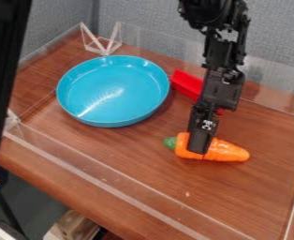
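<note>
The black arm reaches down from the top right, its gripper (pixel 199 144) low over an orange toy carrot (pixel 227 152) with a green top, fingers at the carrot's middle. Whether they are open or shut on it cannot be seen clearly. A blue plate (pixel 112 91) lies to the left. A red object (pixel 186 82) lies behind the arm, partly hidden by it.
A white wire-like frame (pixel 102 43) stands at the back left behind the plate. Clear low panels edge the wooden table (pixel 137 178). The front middle of the tabletop is free.
</note>
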